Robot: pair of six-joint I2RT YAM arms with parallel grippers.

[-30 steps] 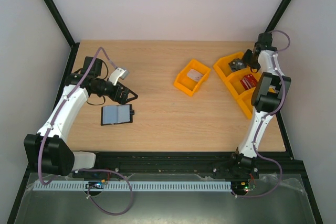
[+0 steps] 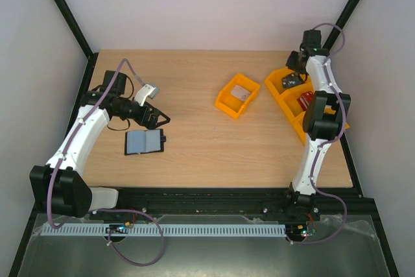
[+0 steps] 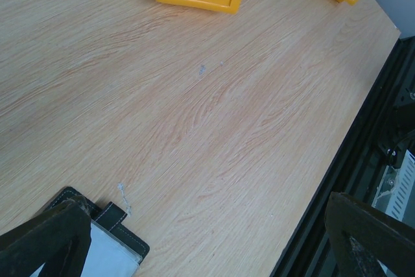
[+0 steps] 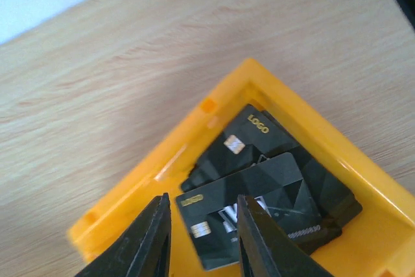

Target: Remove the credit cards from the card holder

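The card holder (image 2: pixel 144 141) lies spread on the left of the table, black-edged with pale clear sleeves. In the left wrist view a corner of the card holder (image 3: pixel 110 244) and its strap show at lower left. Beyond it, with nothing between its fingers, my left gripper (image 2: pixel 165 121) stands open. Several black cards (image 4: pixel 253 205) lie overlapping in the far compartment of the yellow tray (image 4: pixel 311 128). Just above them is my right gripper, its fingers part open with a gap between the fingers and no card held.
In a middle compartment of the long tray (image 2: pixel 295 118) lie red cards (image 2: pixel 305 100). A small yellow bin (image 2: pixel 228 109) with a pinkish card (image 2: pixel 240 93) stands near the table's centre. Bare wood separates the holder from the bins.
My right gripper has shifted left over the far end of the long tray. The left arm and the card holder have stayed still.
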